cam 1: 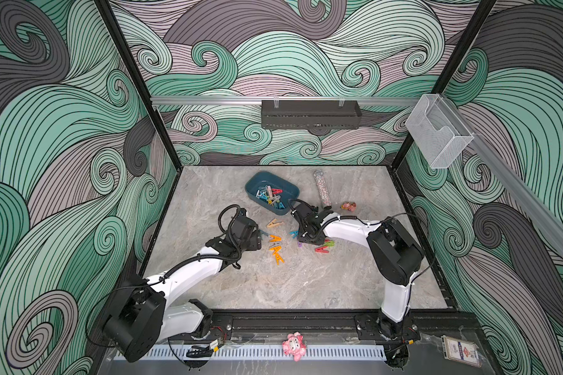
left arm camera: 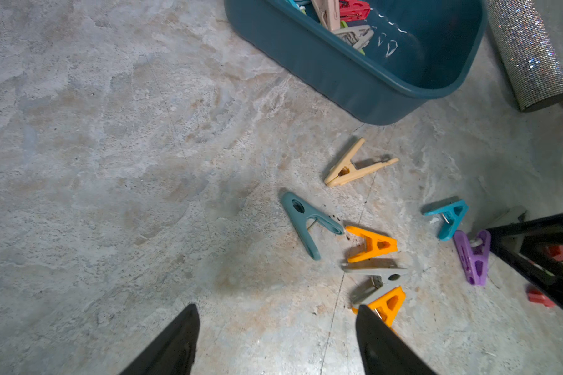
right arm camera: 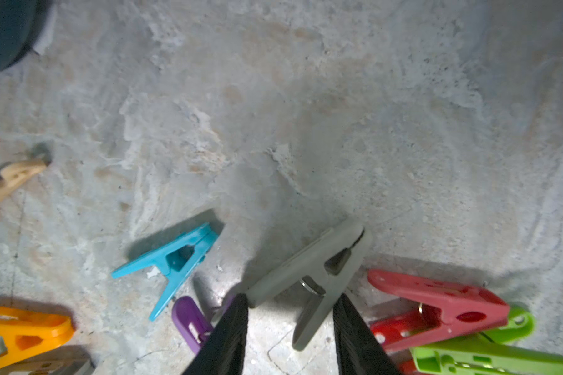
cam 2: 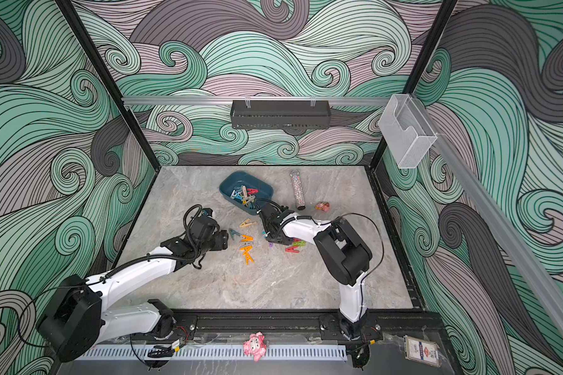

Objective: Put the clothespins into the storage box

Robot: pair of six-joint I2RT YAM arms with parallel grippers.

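In the right wrist view a grey clothespin (right arm camera: 337,250) lies under my right gripper. The gripper stands partly open, and one of the pin's legs shows between its fingertips with gaps at the sides. Around it lie a blue clothespin (right arm camera: 178,256), a purple one (right arm camera: 190,322), a red one (right arm camera: 444,306) and a green one (right arm camera: 494,356). Partly open and empty, my left gripper hangs above bare table. Ahead of it are a teal clothespin (left arm camera: 306,218), a wooden one (left arm camera: 350,172), and orange and grey ones. The storage box (left arm camera: 322,65) holds several pins.
Behind the right arm lie a glittery tube (cam 1: 322,187) and a small orange-pink item (cam 1: 348,206). My right gripper's black body juts into the left wrist view's right side, close to the purple pin. Table left of the pins is free.
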